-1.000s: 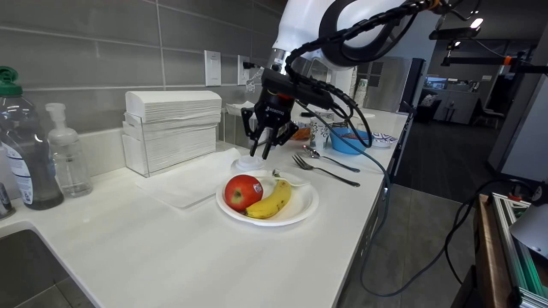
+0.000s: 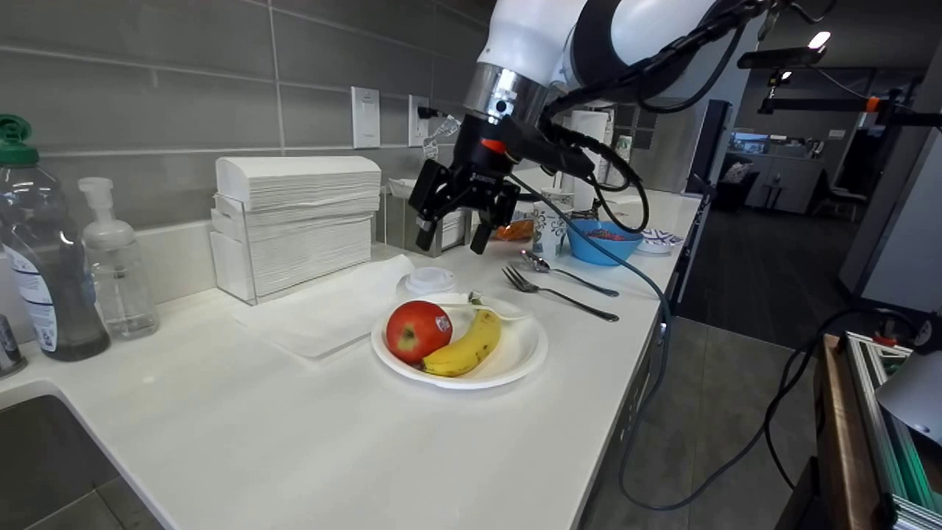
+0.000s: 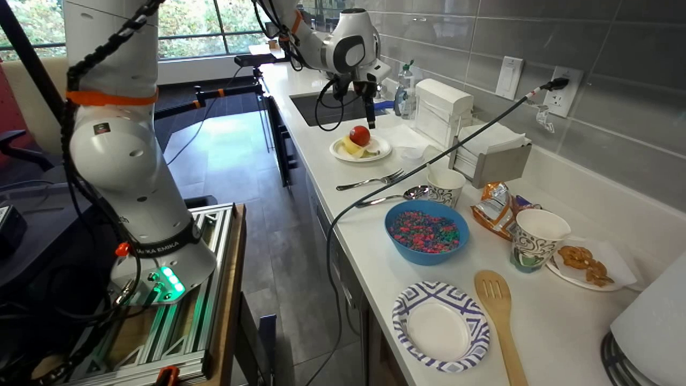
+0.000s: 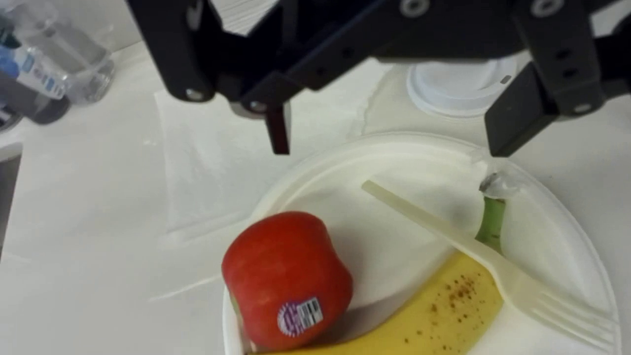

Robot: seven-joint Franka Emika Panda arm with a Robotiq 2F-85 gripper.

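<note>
My gripper (image 2: 452, 244) hangs open above the back of a white plate (image 2: 521, 364), with nothing between its spread fingers. On that plate lie a red apple (image 4: 287, 278) at the left and a yellow banana (image 4: 440, 307) beside it. A pale plastic fork (image 4: 455, 236) rests across the banana near its green stem, its handle end over the plate's bare middle. In the wrist view the fingertips stand apart beyond the apple and the fork handle, touching neither. Behind the plate a white lid (image 4: 461, 83) sits on the counter.
A metal fork (image 2: 565, 297) and a spoon (image 2: 569, 272) lie beyond the plate, near a blue bowl (image 3: 427, 232). Stacked paper towels (image 2: 296, 225) stand by the wall. A cable (image 3: 399, 177) spans the counter. The counter's front left is clear.
My gripper has risen slightly and turned, and its fingers, close together before, are now wide apart. The plate, apple and banana stay where they were.
</note>
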